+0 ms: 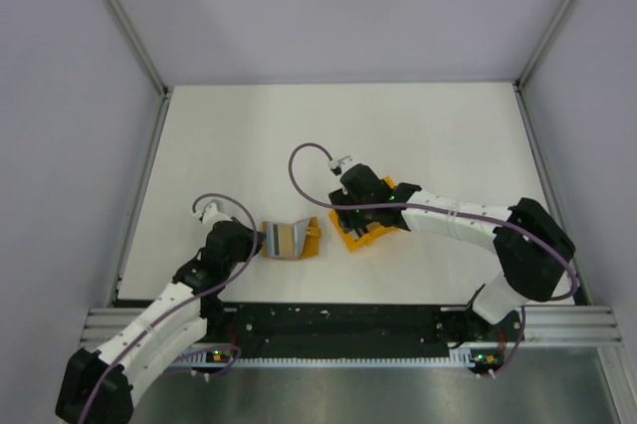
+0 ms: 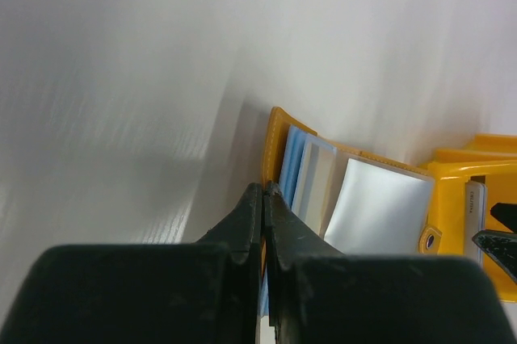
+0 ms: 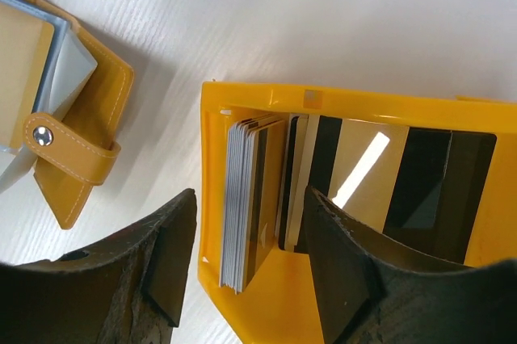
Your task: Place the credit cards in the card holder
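The tan leather card holder [image 1: 311,243] lies spread on the table, left of the yellow tray [image 1: 373,235]. Its pleated inner pockets [image 2: 380,207] show in the left wrist view. At its left edge my left gripper is shut, with the thin orange edge running in between its fingertips. Over the tray, my right gripper stands open. Between its fingers, seen from above, a stack of cards [image 3: 236,207] leans upright against the tray's end wall. More cards [image 3: 376,170], black and tan, lie slanted further along the tray.
A snap strap [image 3: 69,150] on the holder points toward the tray, with a narrow strip of table between the two. The white table [image 1: 299,125] behind both is clear.
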